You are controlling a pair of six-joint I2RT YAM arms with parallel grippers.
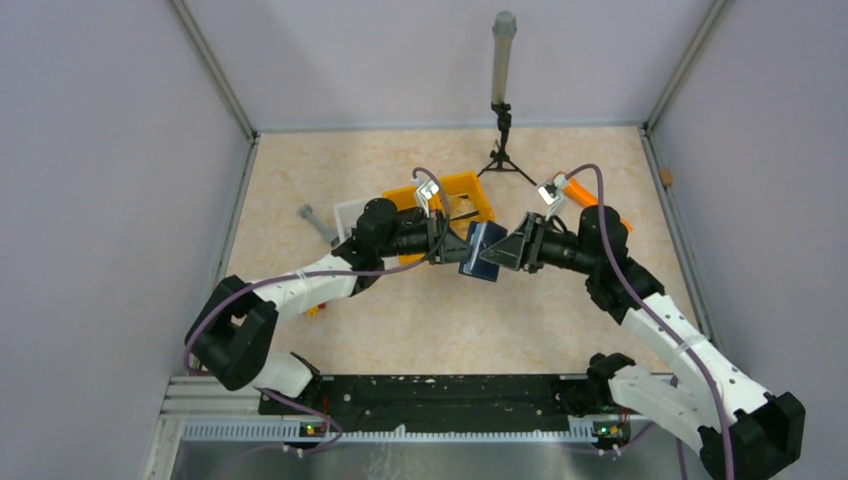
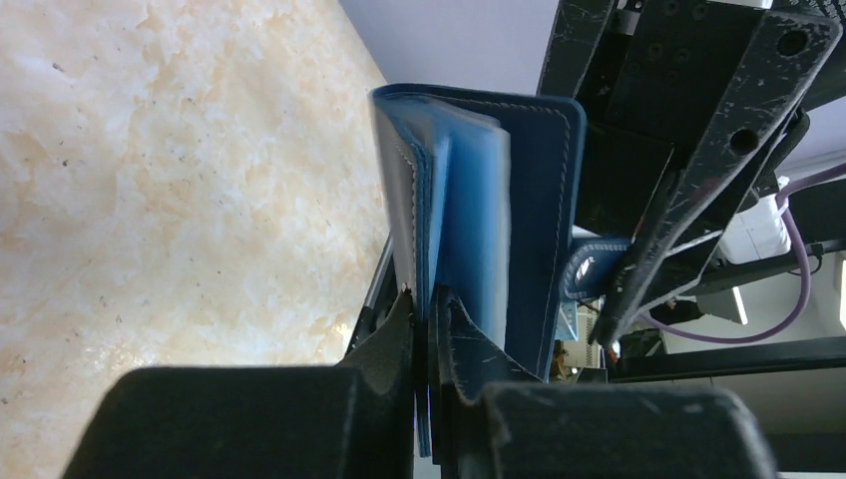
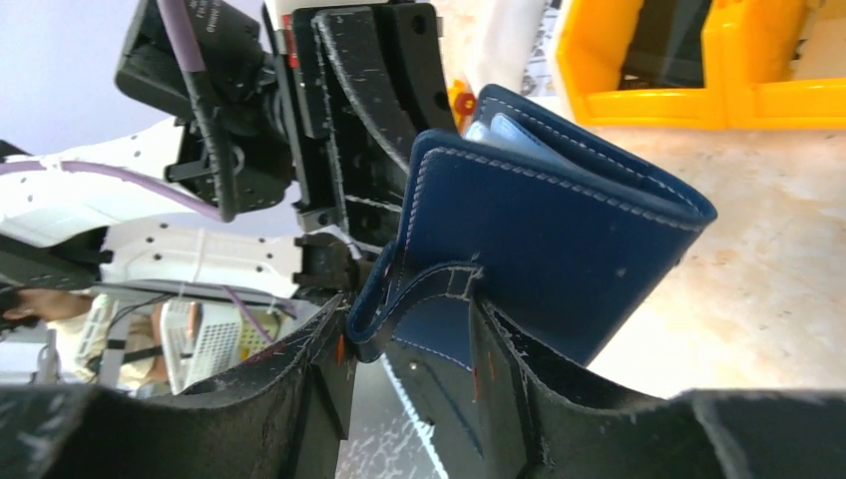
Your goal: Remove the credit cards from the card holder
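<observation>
A dark blue card holder [image 1: 483,250] with pale stitching is held in the air between the two arms, its covers nearly folded together. My left gripper is shut on one cover edge, which runs down between its fingertips. Light blue inner sleeves [image 2: 467,200] show between the covers in the left wrist view; no separate card can be made out. In the right wrist view my right gripper stands open, its fingers apart on either side of the holder's narrow strap [image 3: 429,289], which is not pinched.
Behind the left gripper sits a yellow bin [image 1: 462,190], with a white container [image 1: 348,214] to its left. An orange object [image 1: 583,192] lies at the back right, and a black tripod [image 1: 502,150] stands at the back. The front middle of the table is clear.
</observation>
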